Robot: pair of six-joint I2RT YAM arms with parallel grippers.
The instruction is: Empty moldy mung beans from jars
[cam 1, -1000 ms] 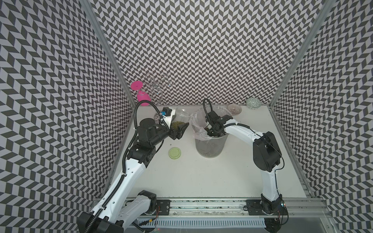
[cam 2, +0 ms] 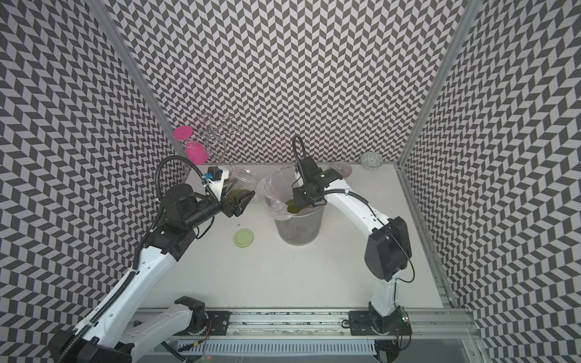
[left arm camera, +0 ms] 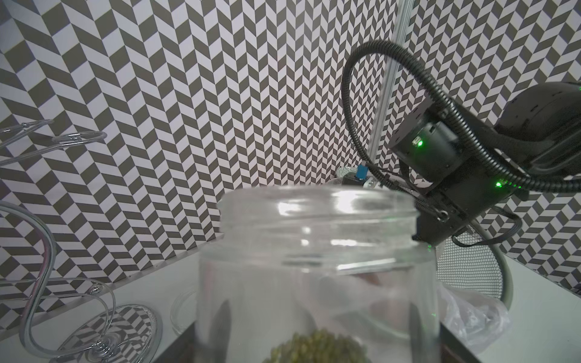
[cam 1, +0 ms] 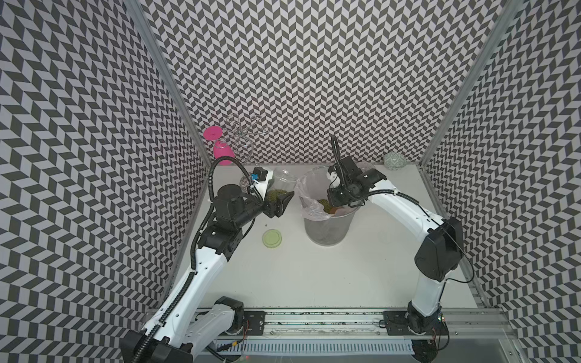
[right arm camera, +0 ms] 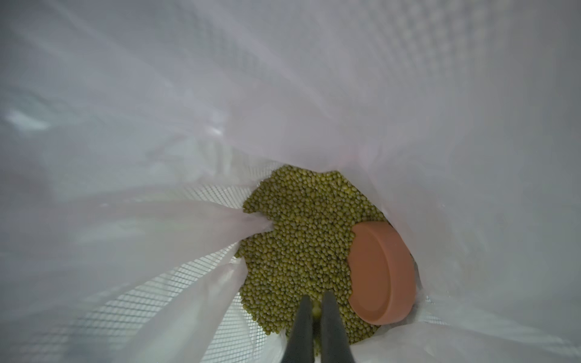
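A clear glass jar (left arm camera: 317, 284) with green mung beans (left arm camera: 317, 348) low inside it stands between the fingers of my left gripper (cam 1: 283, 203), which is shut on it. The bin (cam 1: 326, 230), lined with a thin plastic bag (cam 1: 311, 187), is right of that jar. Its bottom holds a heap of mung beans (right arm camera: 296, 242) and an orange dish (right arm camera: 387, 272) lying tilted against the bag wall. My right gripper points down into the bin, shut with nothing held. Left of the dish, its fingertips leave the dish outside them.
A green lid (cam 1: 271, 238) lies flat left of the bin. Pink glassware (cam 1: 222, 148) and a wire rack (cam 1: 243, 136) stand back left. A green glass bowl (cam 1: 394, 160) and a pinkish bowl (cam 2: 341, 169) sit at the back edge. The front table is clear.
Down in the bin, my right gripper closed without getting the orange dish between its fingers. My right arm has risen and shifted right within the bin's mouth, uncovering beans and a bit of orange in the top left view. The left arm and jar are still.
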